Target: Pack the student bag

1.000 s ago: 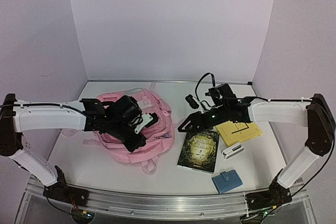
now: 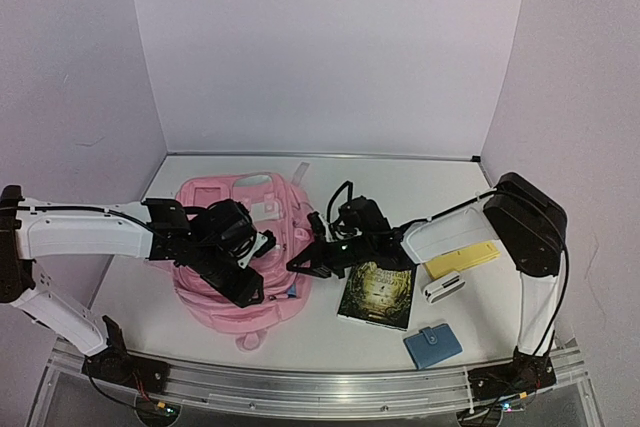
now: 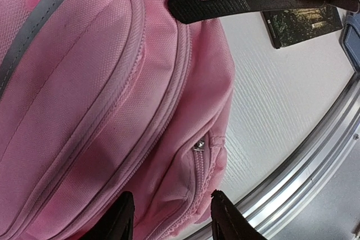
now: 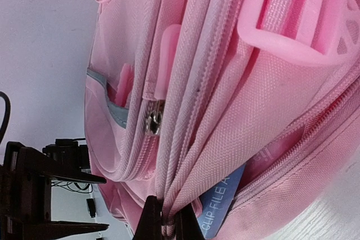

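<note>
The pink bag point(image 2: 205, 192) lies on the left of the table with its fabric folded and bunched. In the right wrist view, my right gripper is shut on a gathered fold of the bag's zipped edge. Close by, a blue "CLIP FILE" label point(image 4: 216, 203) shows inside an opening of the bag. My left gripper has its fingers point(image 3: 121, 217) spread apart over the bag's lower side, where a zip pull point(image 3: 199, 145) is visible. Pink cloth lies below that gap, and nothing looks clamped there.
Right of the bag lie a dark book point(image 2: 375, 297), a yellow folder point(image 2: 465, 259), a white stapler-like item point(image 2: 444, 287) and a blue wallet point(image 2: 433, 345). Both arms are close together over the bag. Bare table point(image 2: 400, 179) shows at the back.
The right gripper has moved left and slightly toward the front, and the bag's right side has shifted left. My left gripper has also drifted a little left and frontward.
</note>
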